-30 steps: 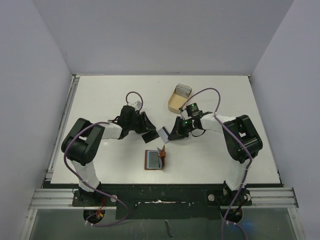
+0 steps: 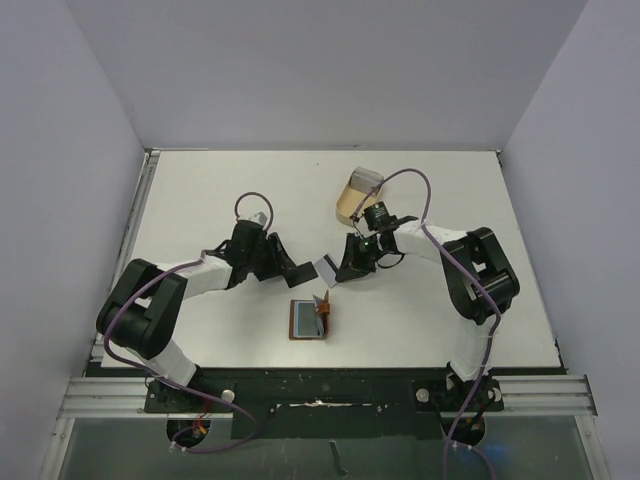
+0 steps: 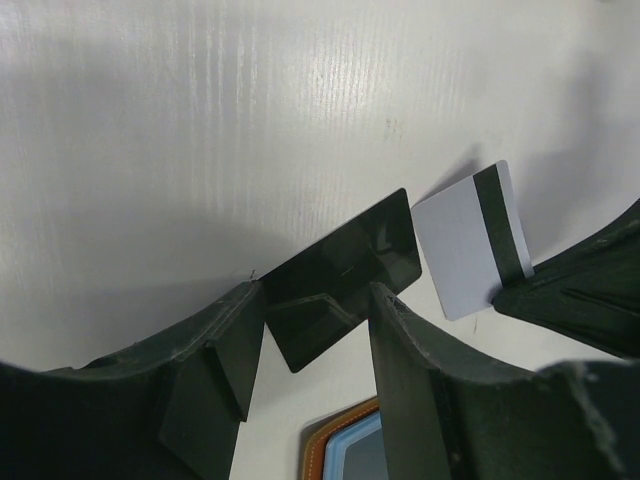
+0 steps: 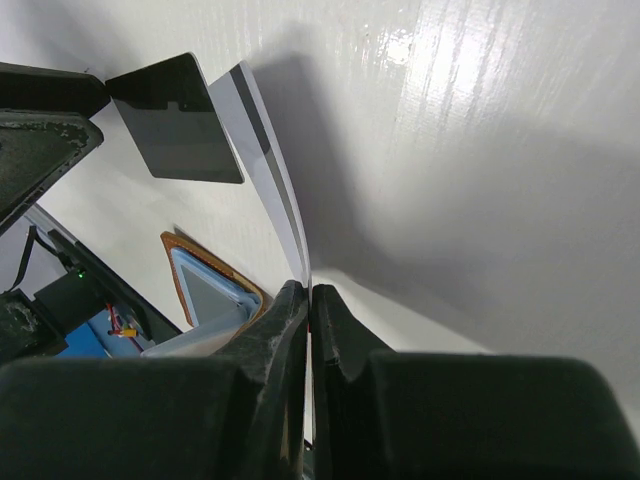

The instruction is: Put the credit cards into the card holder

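Note:
My left gripper is open, its fingers apart over the near end of a black card [image 3: 390, 250]. I cannot tell whether either finger touches that card. A white card with a dark stripe is pinched by its edge, with my right gripper shut on it; the card stands tilted in the right wrist view. The two cards are side by side in the top view, the white one to the right. Below them lies the brown card holder [image 2: 292, 325] with grey-blue inside and a flap [image 2: 322, 312] standing up on its right.
At the back of the table a tan open box [image 2: 348, 205] has a grey lid part [image 2: 366, 180]. Both arms reach in close together over the middle of the white table [image 2: 230, 175]. Bare surface lies on the far left and right.
My left gripper has shifted left and toward the near side, over the black card's left end. The right gripper, with the white card, has moved slightly left in the last second.

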